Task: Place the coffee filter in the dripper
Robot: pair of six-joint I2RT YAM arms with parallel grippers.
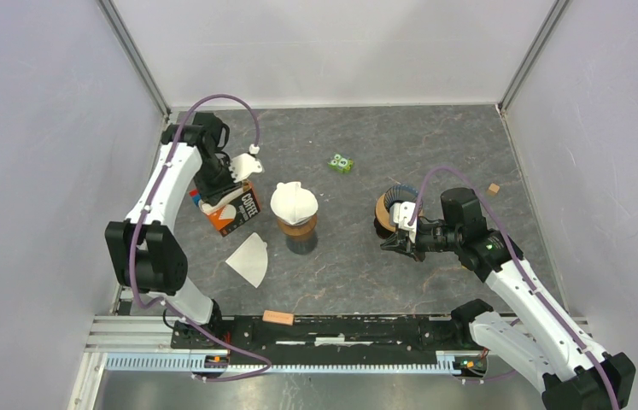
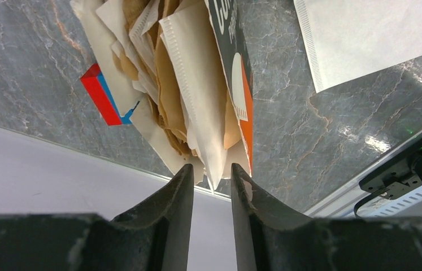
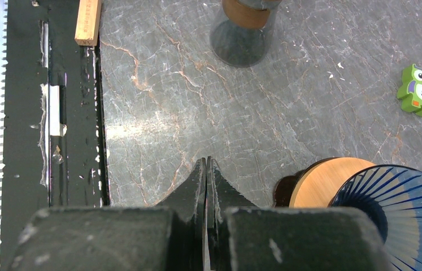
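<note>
In the left wrist view, my left gripper stands open at the end of the filter box, its fingers either side of a white filter's tip. The box holds white and brown filters; a loose filter lies flat beside it. My right gripper is shut with nothing visible between its fingers, beside the blue ribbed dripper on its wooden stand.
A glass carafe with a white top stands mid-table. A green owl block lies toward the back. A wooden block is at the front edge. The middle front is clear but for this block.
</note>
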